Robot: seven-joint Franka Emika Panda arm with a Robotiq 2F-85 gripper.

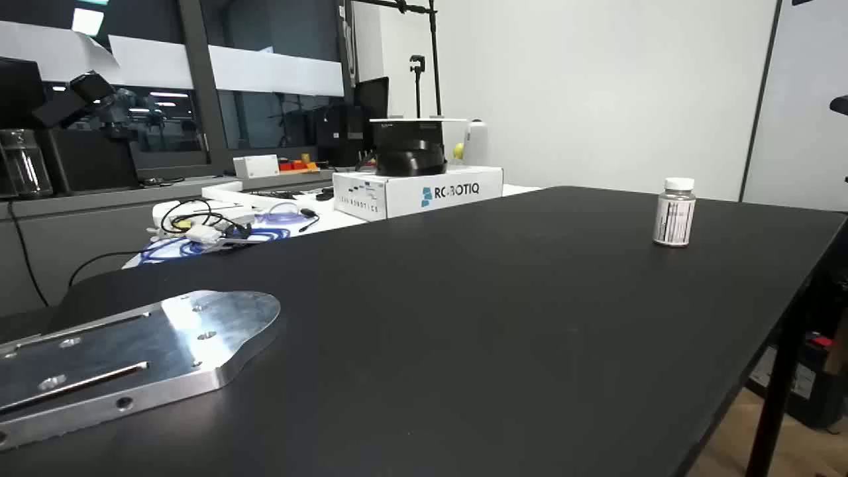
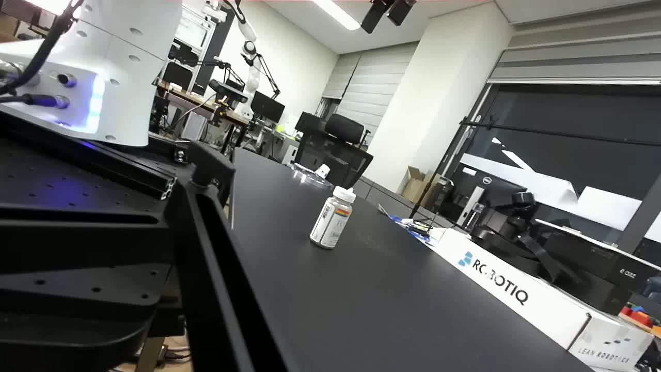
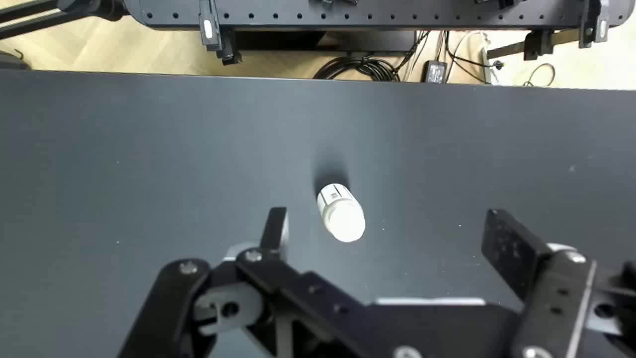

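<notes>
A small white-capped bottle with a printed label stands upright on the black table, towards the right in exterior view 1 (bottle) and near the middle in exterior view 2 (bottle). Seen from above in the wrist view, the same bottle shows mostly its white cap. My gripper is open over the table, its two fingers wide apart with nothing held between them. The bottle appears just ahead of the fingertips, nearer the left finger than the right. Exterior view 2 shows the gripper's fingertips.
Bare black tabletop surrounds the bottle. A silver metal plate occupies the near left in exterior view 1. Along one side is a white Robotiq box. Beyond the bottle in exterior view 2, the silver metal plate lies near the table's far end.
</notes>
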